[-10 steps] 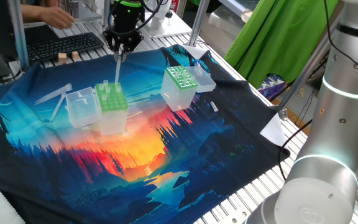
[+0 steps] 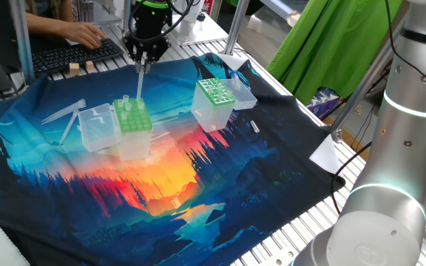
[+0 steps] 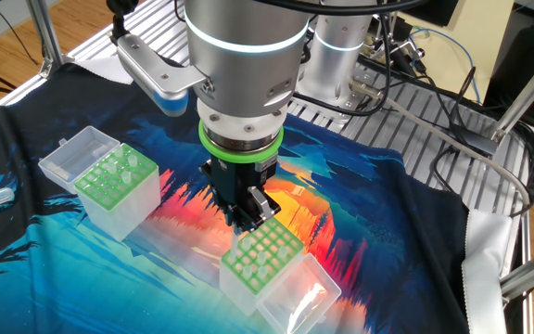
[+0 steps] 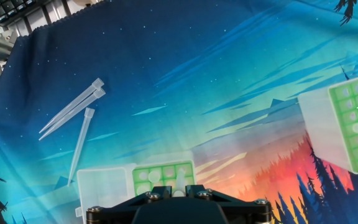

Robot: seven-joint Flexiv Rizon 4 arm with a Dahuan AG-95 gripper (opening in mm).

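Observation:
In exterior view 1 my gripper point(image 2: 143, 65) is shut on a clear pipette tip point(image 2: 140, 85) that hangs upright. The tip's lower end is at the back edge of a green-topped tip box point(image 2: 132, 117); whether it has entered a hole I cannot tell. A few tips stand in that box's green rack. In the wrist view the gripper shows at the bottom edge, the held tip point(image 4: 180, 179) between its fingers, over the box's green rack point(image 4: 163, 170). Exterior view 2 has the gripper point(image 3: 248, 225) at the near box's point(image 3: 261, 258) rim, hiding the tip.
A second green-topped tip box point(image 2: 214, 100) stands apart to the right with its lid point(image 2: 242, 97) open. Loose tips point(image 4: 73, 112) lie on the patterned cloth beyond the first box's open lid point(image 4: 106, 190). A person's hand point(image 2: 86, 33) rests over a keyboard point(image 2: 72, 55) at the back.
The person's hand has come down onto the keyboard. My arm, the held tip and the boxes show no visible movement.

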